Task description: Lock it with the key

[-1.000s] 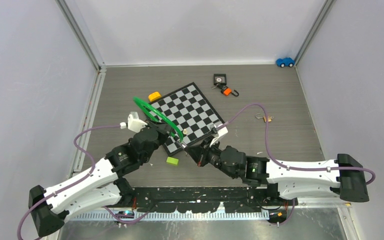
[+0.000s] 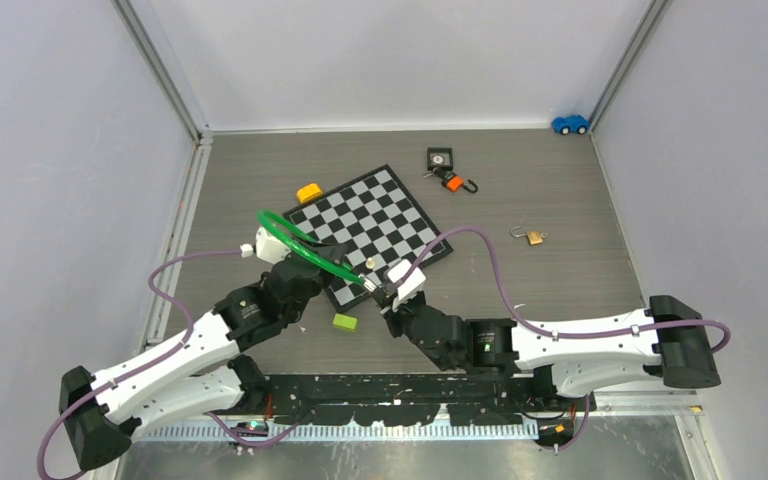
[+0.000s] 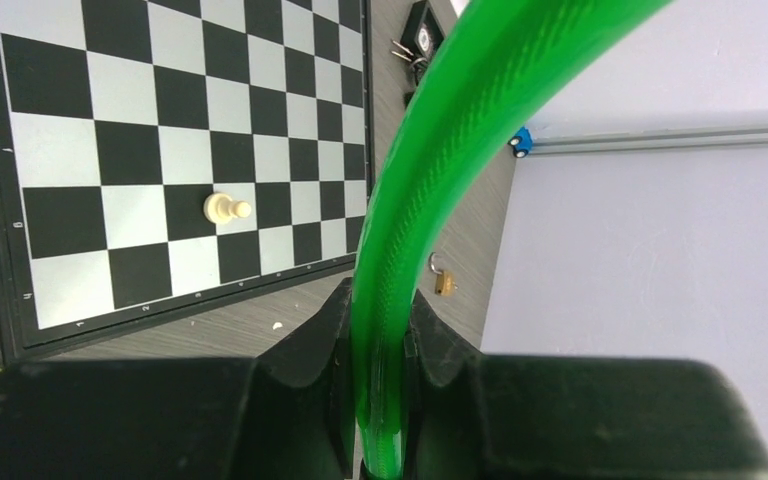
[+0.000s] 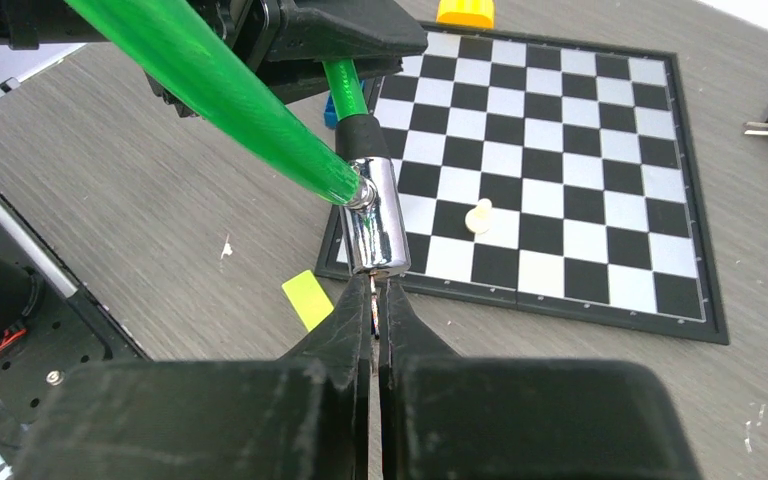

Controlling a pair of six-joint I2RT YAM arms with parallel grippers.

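Note:
A green U-shaped cable lock hangs over the chessboard, with my left gripper shut on its green cable. Its chrome lock body has one cable end in its side and a black collar at the top. In the right wrist view, my right gripper is shut on a thin metal piece at the bottom end of the chrome body, probably the key, mostly hidden by the fingers.
A chessboard with one white pawn lies beneath. A black lock with keys, a brass padlock, a blue toy car, a yellow piece and a green block lie around it.
Over the last second my right arm has swung to the left and turned at the wrist, and the lock's end has shifted slightly. The left arm has barely moved.

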